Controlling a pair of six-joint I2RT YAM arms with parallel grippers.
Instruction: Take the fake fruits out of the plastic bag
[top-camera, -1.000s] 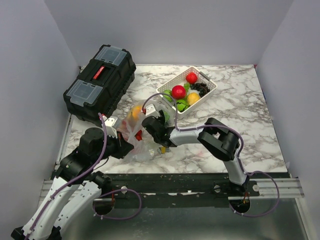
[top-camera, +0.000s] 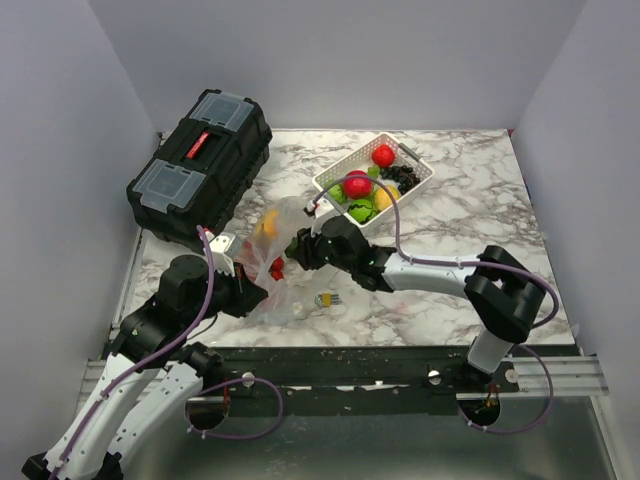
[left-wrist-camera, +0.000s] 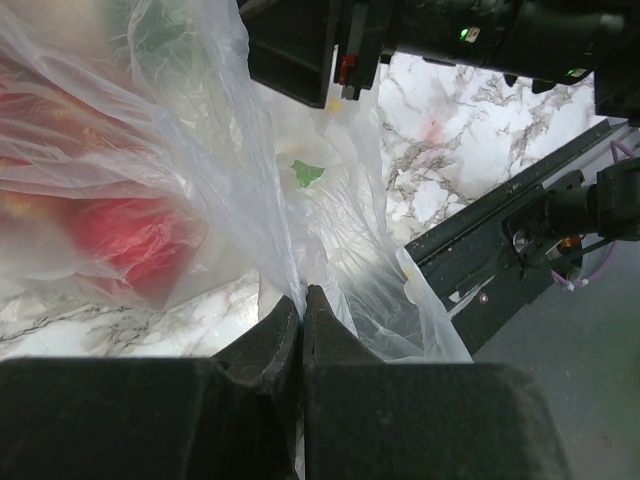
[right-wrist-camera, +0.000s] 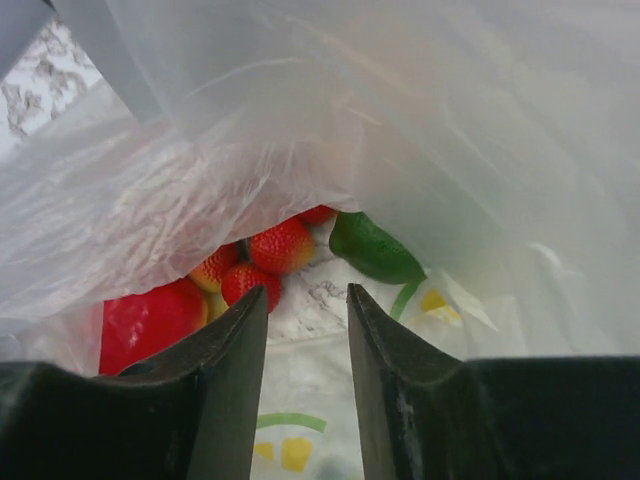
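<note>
The translucent plastic bag (top-camera: 283, 300) lies on the marble table. My left gripper is shut on a pinched edge of it. My right gripper is at the bag's opening, part open, with nothing seen between its fingers. Inside, the right wrist view shows several red strawberries (right-wrist-camera: 282, 247), a red fruit (right-wrist-camera: 150, 320) and a green oblong fruit (right-wrist-camera: 375, 250). A yellow-orange fruit (top-camera: 268, 222) shows through the plastic in the top view.
A white basket (top-camera: 415, 190) of fruits stands at the back. A black toolbox (top-camera: 195, 160) is at the left. A small yellow item (top-camera: 326, 300) lies near the front. The table's right side is clear.
The right arm has pulled back to the right and turned, its gripper now a little right of the bag's opening. The left arm has stayed still.
</note>
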